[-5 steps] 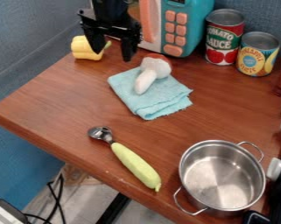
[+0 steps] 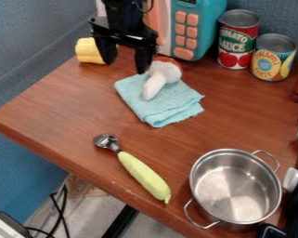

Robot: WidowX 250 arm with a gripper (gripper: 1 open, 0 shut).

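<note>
The black gripper (image 2: 125,56) hangs at the top of the camera view, above the back left of the table, between a yellow object (image 2: 92,49) and a white plush-like item (image 2: 159,79) on a folded light-blue cloth (image 2: 151,106). Whether its fingers hold anything is hard to make out. An ice-cream scoop with a pale yellow handle (image 2: 145,174) lies on the near left of the wooden table (image 2: 58,121).
A teal toy microwave (image 2: 186,28), a tomato sauce can (image 2: 238,42) and a second can (image 2: 273,58) stand at the back. A steel pot (image 2: 234,186) is at front right. The left and middle-right of the table are otherwise clear.
The gripper has shifted slightly to the right over the last second, toward the white item. The objects on the table look unchanged.
</note>
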